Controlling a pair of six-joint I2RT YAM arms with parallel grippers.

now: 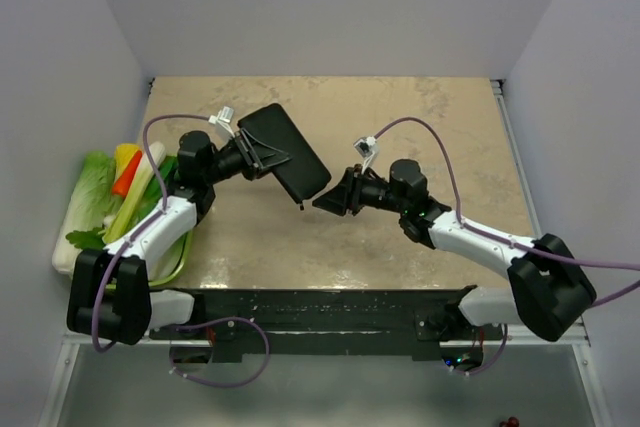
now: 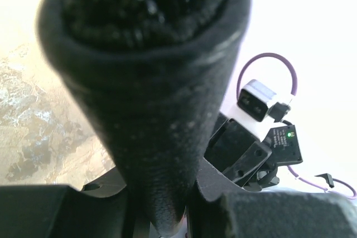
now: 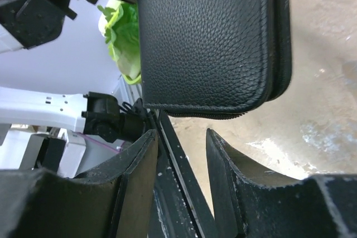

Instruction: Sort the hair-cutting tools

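A black zippered leather case (image 1: 289,147) hangs tilted above the table, its lower end pointing toward my right arm. My left gripper (image 1: 272,161) is shut on it from the left side. Close up in the left wrist view, the case (image 2: 148,98) fills the middle, with a dark finger on either side. My right gripper (image 1: 335,199) stands open just right of the case's lower end. In the right wrist view its fingertips are apart with nothing between them, and the case (image 3: 201,43) is ahead of and above them. No cutting tools are visible.
At the left, a green basket (image 1: 182,269) holds several vegetables, among them a cabbage (image 1: 92,192) and a carrot (image 1: 127,174). The table top (image 1: 420,112) is otherwise bare. A dark strip (image 1: 330,312) runs along its front edge.
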